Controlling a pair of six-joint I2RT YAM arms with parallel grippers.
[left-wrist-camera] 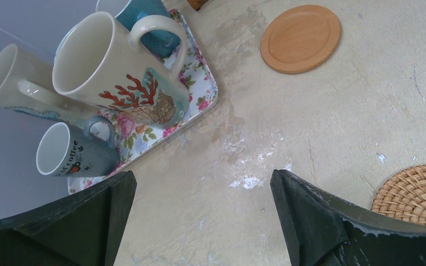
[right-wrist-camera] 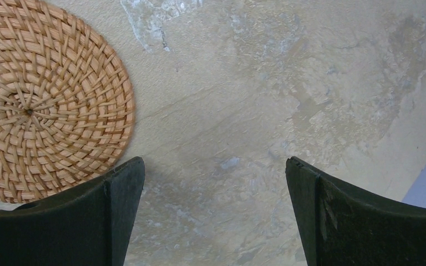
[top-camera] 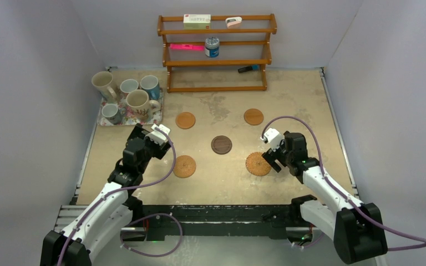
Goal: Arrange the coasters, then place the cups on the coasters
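Observation:
Several cups and mugs stand on a floral tray [top-camera: 158, 115] at the back left, among them a large coral-patterned mug [left-wrist-camera: 130, 75] and a small grey cup [left-wrist-camera: 80, 149]. Of the coasters, a dark round coaster [top-camera: 221, 144] lies mid-table, plain wooden coasters [top-camera: 185, 120] lie farther back, and woven coasters [top-camera: 184, 166] lie nearer the front. In front of the tray my left gripper [top-camera: 154, 142] stands open and empty. My right gripper is also open, nothing between its fingers, by the right woven coaster [right-wrist-camera: 55, 105].
A wooden rack [top-camera: 216, 62] at the back carries a box [top-camera: 197, 22], a jar [top-camera: 212, 47] and small items. Walls close off both sides. Bare tabletop [top-camera: 294, 102] lies open at the back right.

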